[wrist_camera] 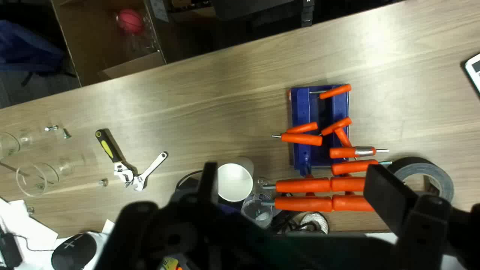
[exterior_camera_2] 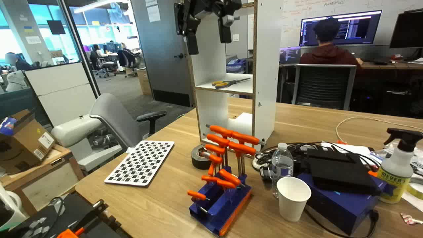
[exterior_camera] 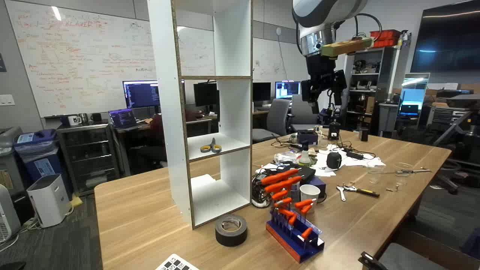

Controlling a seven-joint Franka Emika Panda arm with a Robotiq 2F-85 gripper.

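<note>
My gripper (exterior_camera_2: 208,41) hangs high above the table, open, with nothing between its fingers. In the wrist view its fingers (wrist_camera: 389,193) spread wide over orange-handled hex keys (wrist_camera: 306,203), which stand well below them in a blue rack (wrist_camera: 299,108). Beside the rack lies a roll of black tape (exterior_camera: 231,230). A white paper cup (exterior_camera_2: 293,196) stands upright, close to a clear water bottle (exterior_camera_2: 282,164). On the middle shelf of a white shelf unit (exterior_camera_2: 267,67) rest scissors (exterior_camera_2: 230,82) with grey and yellow handles. Two wrenches (wrist_camera: 123,166) lie touching on the bare tabletop.
The tall shelf unit rises from the table near the rack. Cables, a dark box (exterior_camera_2: 337,170) and a spray bottle (exterior_camera_2: 394,170) crowd the area beyond the cup. A checkered board (exterior_camera_2: 140,163) lies flat. Bare wood (wrist_camera: 216,108) stretches between the wrenches and the rack.
</note>
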